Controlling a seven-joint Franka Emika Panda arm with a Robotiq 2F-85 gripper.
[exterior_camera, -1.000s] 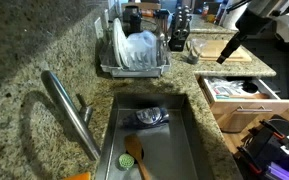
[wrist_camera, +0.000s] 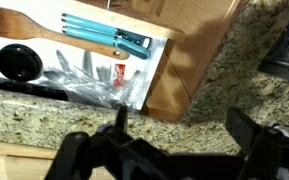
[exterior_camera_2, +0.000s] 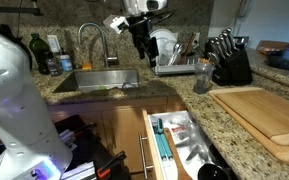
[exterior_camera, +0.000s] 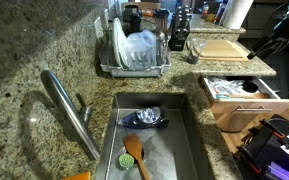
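Observation:
My gripper is open, with bare air between its two dark fingers. It hangs above the speckled counter edge, next to the open drawer (exterior_camera_2: 152,150). In the wrist view the drawer holds a wooden spoon (wrist_camera: 44,30), blue-handled tools (wrist_camera: 109,35), a small black round item (wrist_camera: 19,62) and clear plastic-looking utensils (wrist_camera: 89,83). A red-marked piece (wrist_camera: 119,75) lies among these. The sink (exterior_camera: 189,140) contains another wooden spoon (exterior_camera: 136,150), a green round-headed item (exterior_camera: 125,161) and a dark blue crumpled item (exterior_camera: 144,117).
A dish rack (exterior_camera: 136,72) with plates stands behind the sink. A knife block (exterior_camera_2: 230,62), a clear glass (exterior_camera_2: 202,76) and a wooden cutting board (exterior_camera_2: 259,105) occupy the counter. The tall faucet (exterior_camera: 69,110) rises beside the sink.
The sink and drawer contents look unchanged.

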